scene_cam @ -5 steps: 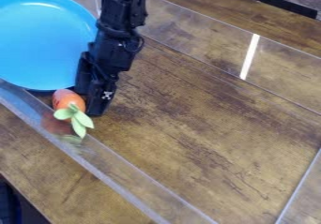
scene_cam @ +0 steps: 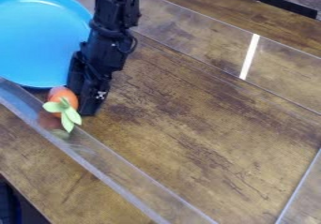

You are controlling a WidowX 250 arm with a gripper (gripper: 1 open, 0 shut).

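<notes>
A toy carrot [scene_cam: 62,101] with orange body and pale green leaves lies at the left, close beside the clear barrier along the near left edge. My black gripper [scene_cam: 85,95] is low over the table right at the carrot's right side, its lower end partly hidden behind the carrot. The detail of its fingers is hard to make out, but it does not appear closed around the carrot. A blue plate [scene_cam: 32,36] is at the upper left, behind the carrot and left of my arm.
Clear plastic strips [scene_cam: 94,157] border the wooden work surface on several sides. The middle and right of the table [scene_cam: 201,129] are free. A white tape strip [scene_cam: 250,55] marks the back right.
The carrot has shifted slightly left, and my arm has moved a little with it. The blue plate has edged slightly upward and left.
</notes>
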